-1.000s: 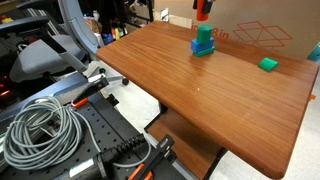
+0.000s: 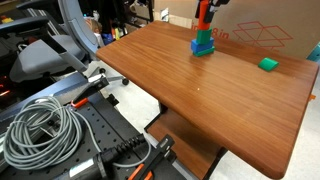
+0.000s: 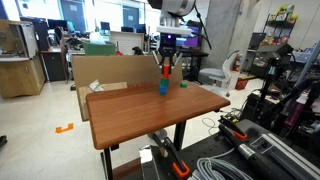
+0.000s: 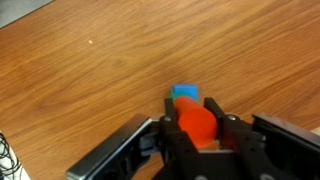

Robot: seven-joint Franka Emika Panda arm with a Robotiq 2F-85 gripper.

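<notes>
A stack of a green block (image 2: pixel 204 33) over a blue block (image 2: pixel 202 47) stands on the wooden table. Directly above it is a red, round-topped piece (image 2: pixel 206 14), upright, its lower end at the green block's top; whether it bears fully on the block cannot be told. My gripper is shut on the red piece (image 4: pixel 197 122), whose orange-red top fills the space between the dark fingers in the wrist view. Below it there, the blue block (image 4: pixel 185 90) peeks out with a sliver of green. In the second exterior view the red piece (image 3: pixel 165 71) lines up over the stack.
A separate green block (image 2: pixel 267 64) lies on the table to the right of the stack. Bare wood (image 2: pixel 190 95) stretches across the table's front and middle. A cardboard panel (image 2: pixel 265 25) stands behind, and a coiled grey cable (image 2: pixel 45 135) lies off the table.
The red piece has come down with my gripper, from a little above the green block to its top. The stack and the separate green block have stayed put.
</notes>
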